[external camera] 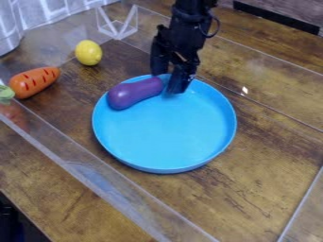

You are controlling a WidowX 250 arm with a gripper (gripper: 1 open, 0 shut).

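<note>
A blue plate (164,131) sits on the wooden table. A purple eggplant toy (132,93) lies on its upper left part. My black gripper (168,77) hangs over the back rim of the plate, just right of the eggplant's upper end, its fingers open. Whether it touches the eggplant is unclear.
A yellow lemon toy (89,53) and an orange carrot toy (33,82) lie to the left. Clear plastic edging runs along the left and right sides. The table right of the plate is bare.
</note>
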